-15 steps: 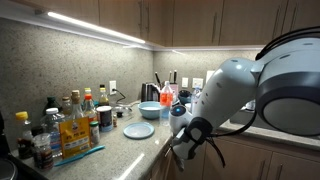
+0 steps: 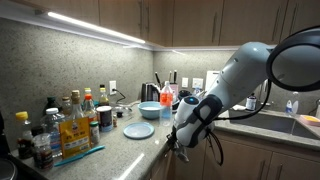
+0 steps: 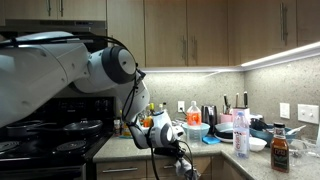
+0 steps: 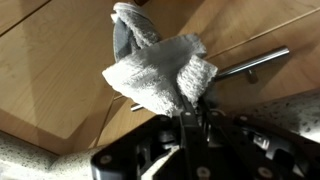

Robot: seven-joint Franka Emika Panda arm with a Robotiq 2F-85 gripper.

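A white and grey cloth [image 4: 150,75] fills the middle of the wrist view, bunched at the fingertips of my gripper. The fingers are closed on its near end, and the rest spreads out in front of the cabinet fronts. Behind the cloth runs a metal bar handle [image 4: 250,66]; whether the cloth is looped over it cannot be made out. In exterior view 2, the cloth [image 3: 187,170] hangs below my gripper [image 3: 182,153], by the counter's front edge.
Bottles and jars [image 2: 75,128] line the counter at the left, with a blue plate [image 2: 138,130] and a blue bowl [image 2: 150,110] farther along. A stove [image 3: 45,150] stands left in exterior view 2. The sink [image 2: 270,121] lies to the right.
The arm's upper links have risen and drawn back from the camera over the last second. My gripper has stayed close to the counter's front edge.
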